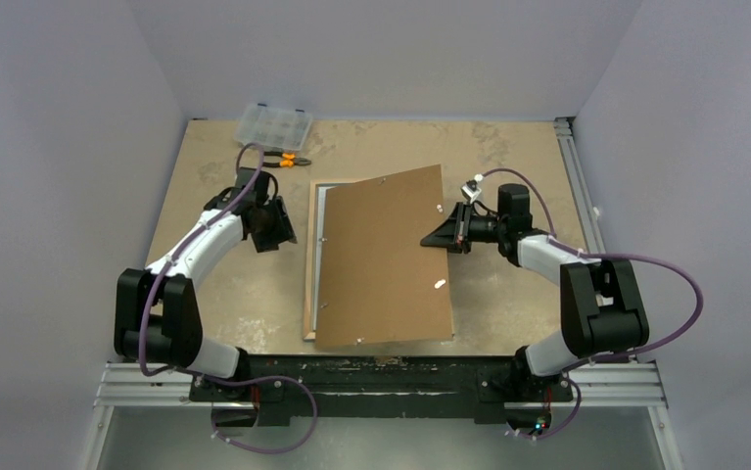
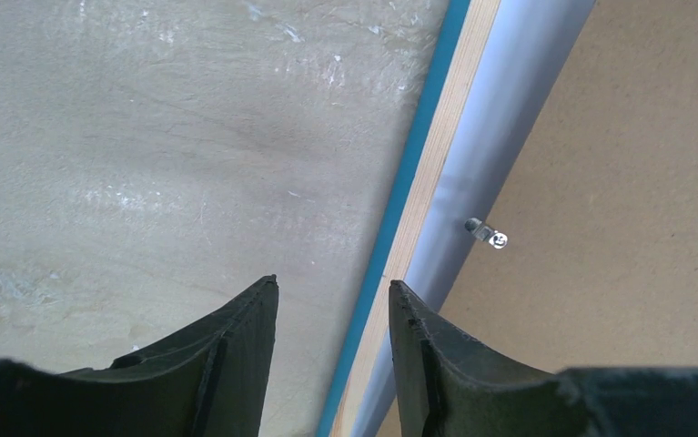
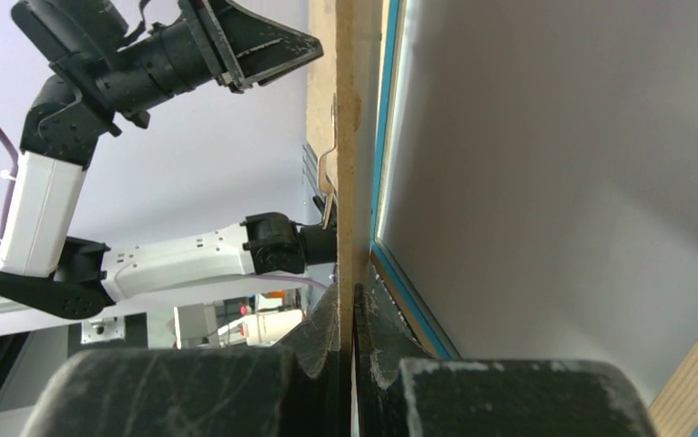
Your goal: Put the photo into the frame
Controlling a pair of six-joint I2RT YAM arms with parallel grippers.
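The brown backing board (image 1: 376, 264) lies slanted over the light wooden frame (image 1: 309, 274), whose left side shows beside it with a pale inner strip. In the right wrist view my right gripper is shut on the board (image 3: 354, 137) at its edge, holding it tilted above the frame's pale interior (image 3: 545, 164). My left gripper is part open over the table just left of the frame's edge (image 2: 445, 100), with nothing between its fingers. A small metal clip (image 2: 489, 233) sits on the board's edge.
A clear plastic organiser (image 1: 273, 127) and orange-handled pliers (image 1: 288, 159) lie at the back left. The table (image 1: 234, 304) left of the frame is otherwise bare, as is the back strip behind the board.
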